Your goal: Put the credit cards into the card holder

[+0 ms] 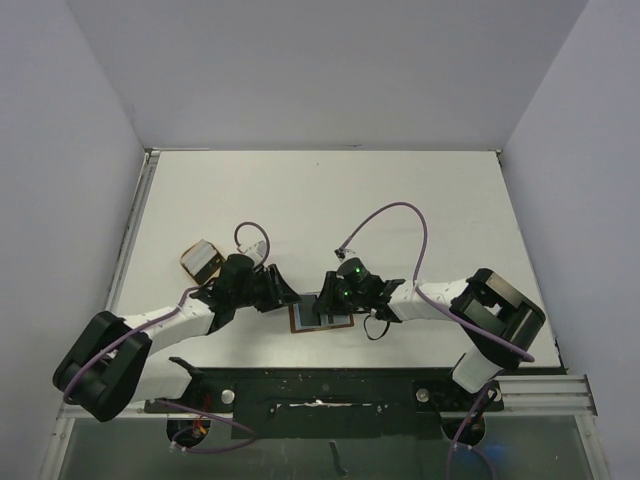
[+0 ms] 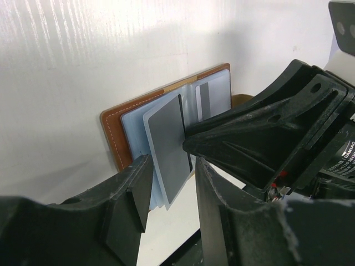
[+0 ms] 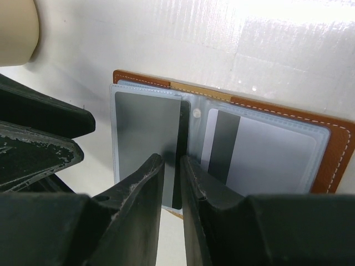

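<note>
The open card holder [image 1: 300, 325], brown leather with clear sleeves, lies near the front of the table. A grey card [image 3: 141, 133] stands out at its middle, beside a white card [image 3: 274, 155] with a dark stripe. My right gripper is over the grey card's dark edge; whether it grips it I cannot tell. My left gripper is at the holder's left side, close to the grey card, with its fingers apart in the top view.
Another brown holder with white cards [image 1: 201, 258] lies at the left, about midway between front and back. The back and middle of the table are clear.
</note>
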